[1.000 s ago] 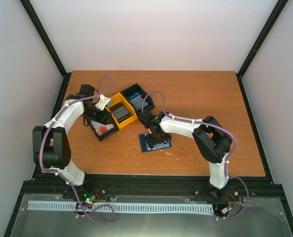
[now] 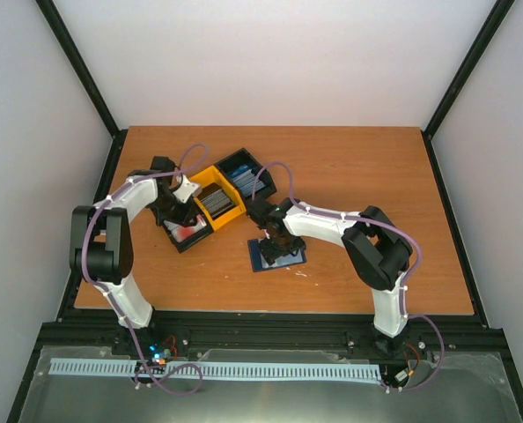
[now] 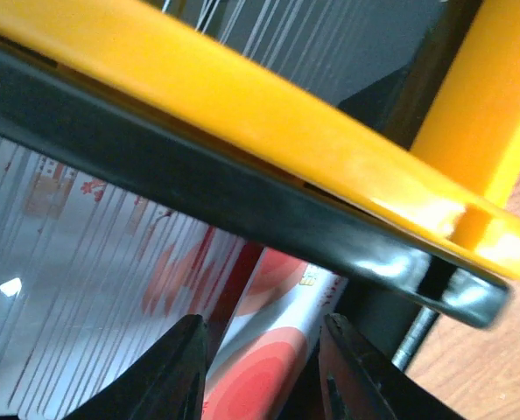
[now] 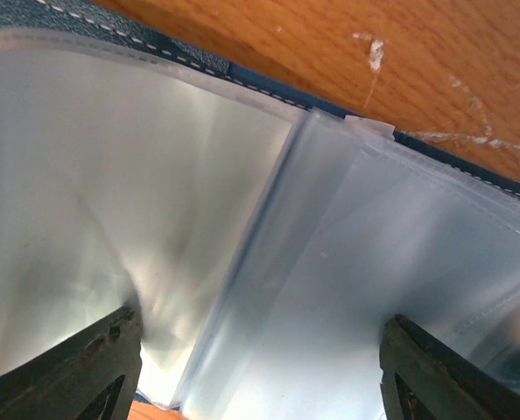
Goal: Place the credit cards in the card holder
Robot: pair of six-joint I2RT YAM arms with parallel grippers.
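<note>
My left gripper is part open over the near black box (image 3: 129, 175) of white and red credit cards (image 3: 269, 341) in the left wrist view, its fingertips at a red-and-white card; nothing is clearly held between them. My right gripper stands open over the dark-blue card holder (image 2: 254, 256), whose clear plastic sleeves (image 4: 374, 245) fill the right wrist view. Its fingers rest at either side of the sleeves' middle fold.
A yellow box (image 2: 231, 211) of cards adjoins the near black one, and a second black box (image 2: 264, 188) of blue cards sits behind it. The wooden table (image 2: 376, 167) is clear at the back and right.
My left arm has moved slightly toward the back of the table, its gripper still over the near black box. My right arm has not visibly moved.
</note>
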